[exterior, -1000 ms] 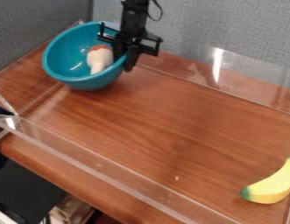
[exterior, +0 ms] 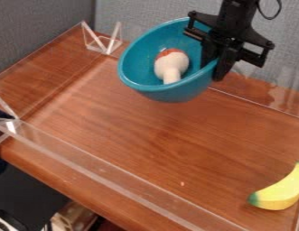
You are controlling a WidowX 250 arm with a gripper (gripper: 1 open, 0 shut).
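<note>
My gripper [exterior: 216, 58] is shut on the rim of a teal bowl [exterior: 144, 78], holding it tilted above the back of the wooden table [exterior: 139, 153]. Inside the bowl rests a pale object with a red-orange top [exterior: 171, 67], perhaps a toy vegetable. The fingertips are partly hidden at the bowl's right side.
A yellow banana [exterior: 277, 191] lies at the front right. Clear plastic edges and white corner brackets border the table, with grey walls behind. The middle of the table is clear.
My gripper has moved to the right with the teal bowl and the object in it, and the bowl now appears higher and more tilted.
</note>
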